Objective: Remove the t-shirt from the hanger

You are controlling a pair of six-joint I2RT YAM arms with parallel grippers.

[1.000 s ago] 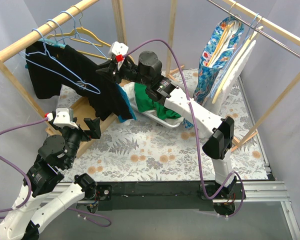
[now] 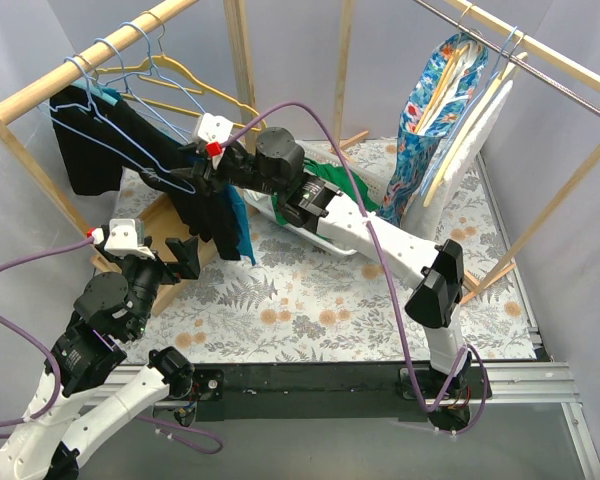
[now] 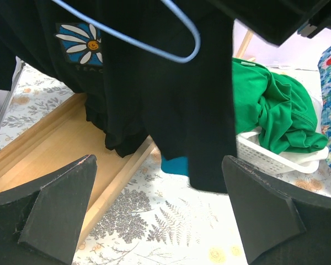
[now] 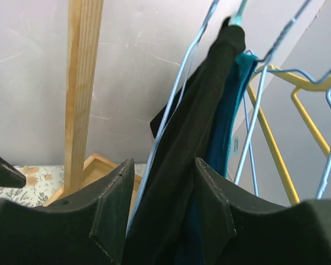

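A black T-shirt with a daisy print hangs on the left rail among blue and yellow hangers, a teal garment behind it. My right gripper is at the shirt's upper right part; in the right wrist view its fingers straddle the black fabric beside a blue hanger, and whether they grip it is unclear. My left gripper stands open below and in front of the shirt, nothing between its fingers.
A wooden tray lies below the shirt. A white basket with green cloth stands at the back middle. Patterned and white garments hang on the right rail. The front floor is clear.
My right gripper has moved down and left onto the shirt, and the shirt's lower end has shifted left with it. The left arm has stayed in place.
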